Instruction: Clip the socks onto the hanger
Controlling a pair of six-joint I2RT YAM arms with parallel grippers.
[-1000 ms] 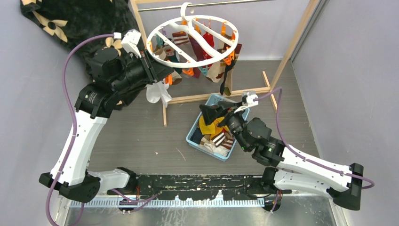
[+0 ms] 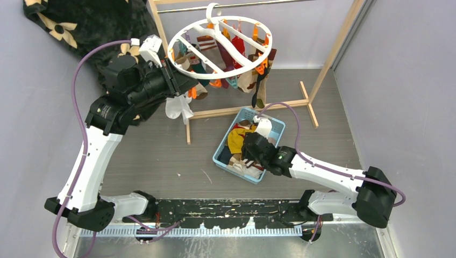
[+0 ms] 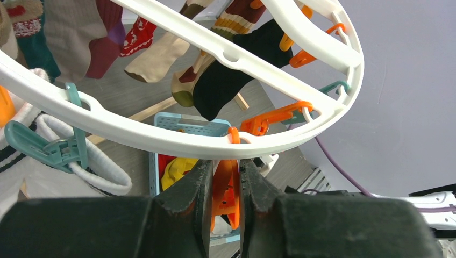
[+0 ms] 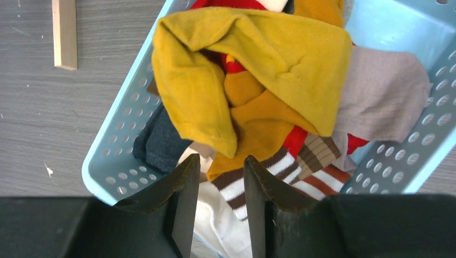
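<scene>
At the round white hanger (image 2: 262, 22), my left gripper is shut on an orange clip (image 3: 219, 188) that hangs from the rim. No sock shows in that clip. Several socks hang from other clips around the ring, among them a black sock (image 3: 223, 80) and a white sock (image 3: 32, 183) by a green clip (image 3: 59, 145). Over the blue basket (image 4: 115, 115) of loose socks, my right gripper points down, its fingers apart with nothing gripped. Just ahead of its fingertips lie a yellow sock (image 4: 301, 70) and a brown-and-white striped sock (image 4: 234, 193).
A wooden stand (image 2: 218, 112) with its feet on the floor is behind the basket. Dark flowered cloth (image 2: 80, 32) hangs at the back left. The floor left of the basket is clear, and a wall (image 2: 414, 97) rises at the right.
My right gripper has turned and come down over the basket, and its arm has shifted left. The left arm stays in place at the hanger.
</scene>
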